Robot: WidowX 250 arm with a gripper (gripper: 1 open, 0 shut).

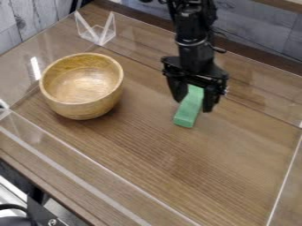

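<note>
A green rectangular object (186, 113) lies on the wooden table right of centre. My black gripper (193, 88) hangs over its far part from above, its fingers open on either side of it; whether they touch it cannot be made out.
A wooden bowl (81, 84) sits to the left. A clear plastic item (94, 28) stands at the back left. The front and right of the table (177, 177) are bare. The table's left edge shows at the lower left.
</note>
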